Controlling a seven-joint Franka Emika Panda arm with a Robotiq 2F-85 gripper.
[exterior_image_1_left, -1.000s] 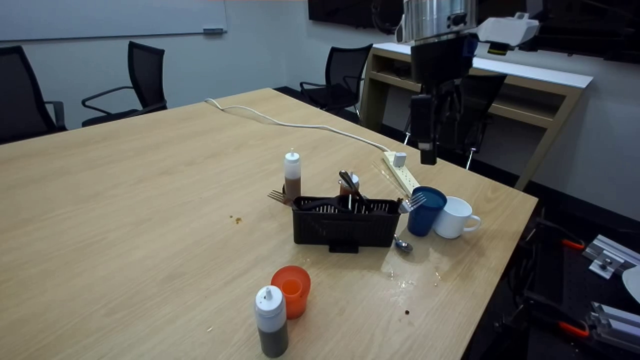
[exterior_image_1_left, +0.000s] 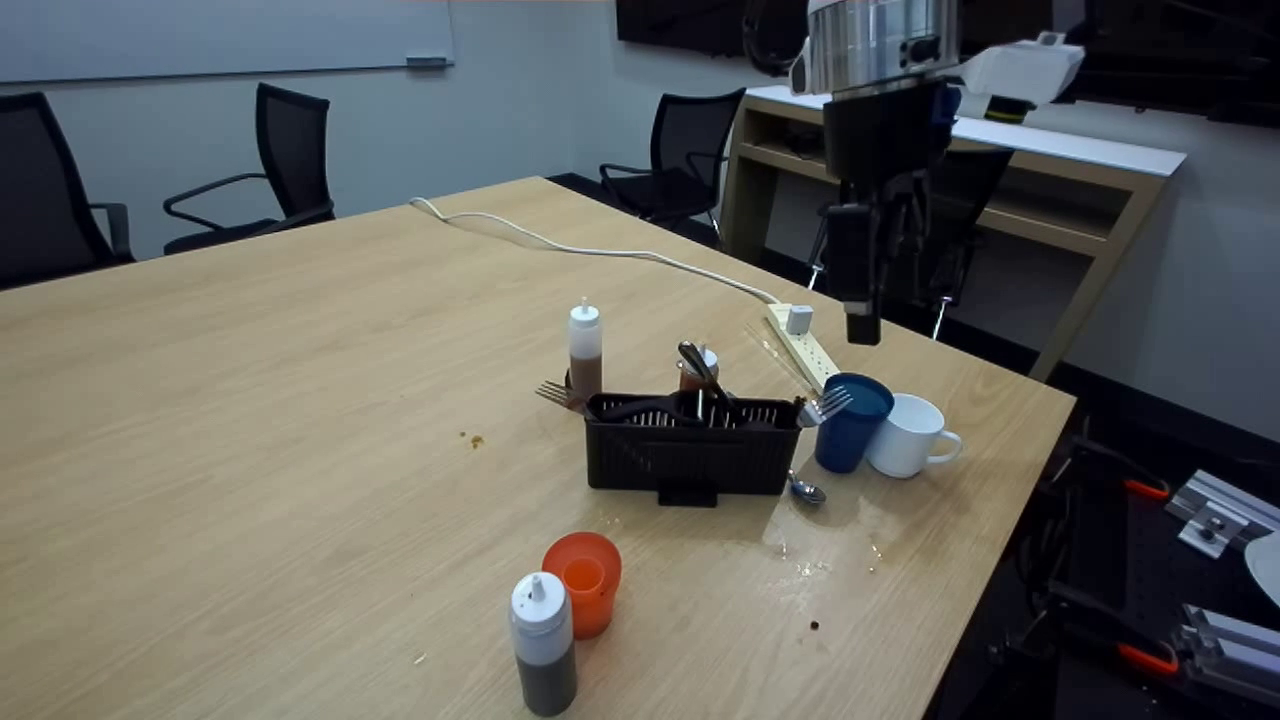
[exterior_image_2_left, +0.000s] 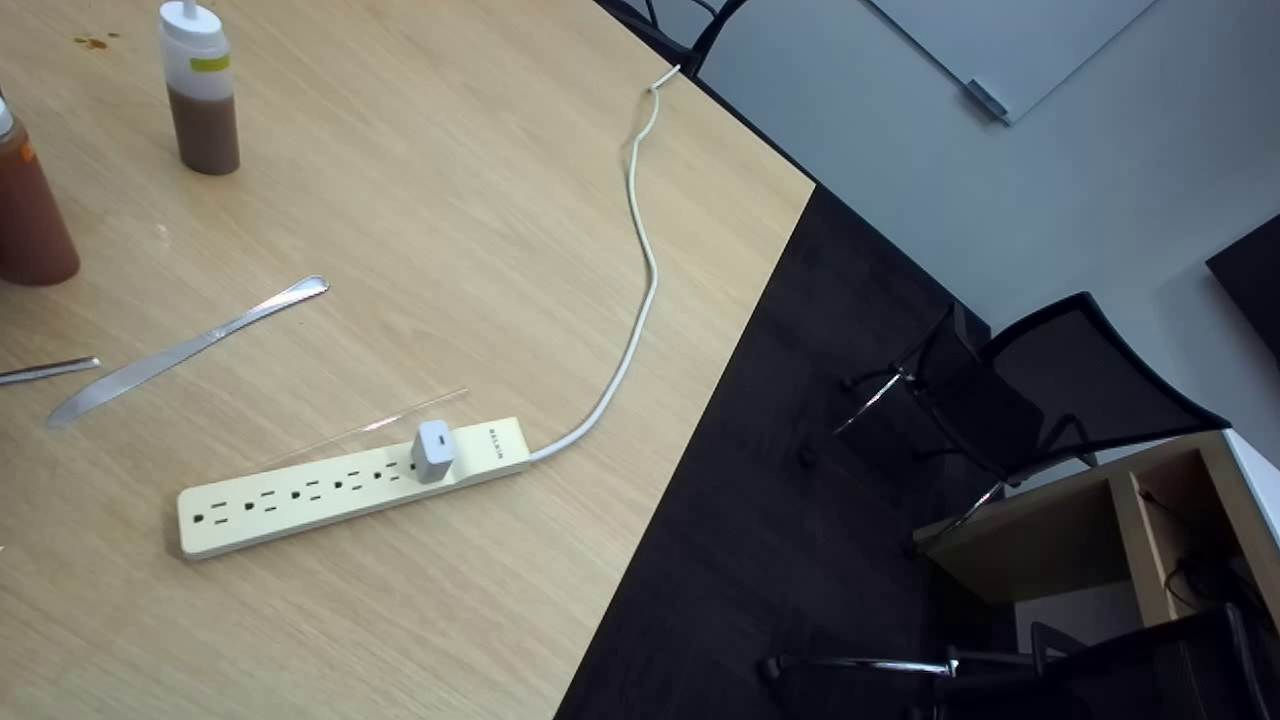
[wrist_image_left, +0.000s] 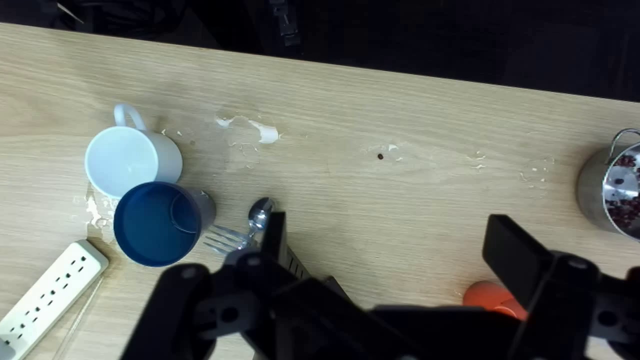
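Observation:
High over the table, my gripper is open, its two dark fingers wide apart with nothing between them. In exterior view 1 it hangs above the blue cup (exterior_image_1_left: 853, 422) and the white mug (exterior_image_1_left: 908, 437), clear of both. The wrist view looks down into the blue cup (wrist_image_left: 155, 225), which touches the white mug (wrist_image_left: 133, 157); the mug looks empty. A black cutlery basket (exterior_image_1_left: 690, 450) holds several utensils, with forks poking out at both ends. Beside it a spoon (exterior_image_1_left: 807, 490) lies on the table. An orange cup (exterior_image_1_left: 584, 588) stands nearer the front.
A grey-filled squeeze bottle (exterior_image_1_left: 543, 648) stands against the orange cup. A metal cup (wrist_image_left: 595, 189) with dark red bits sits at the wrist view's right. The power strip (exterior_image_2_left: 348, 486) and a knife (exterior_image_2_left: 192, 350) lie on the table. Small wet patches (wrist_image_left: 264, 132) mark the surface.
My gripper has come down slightly and shifted a little to the right in exterior view 1. The objects on the table have stayed put.

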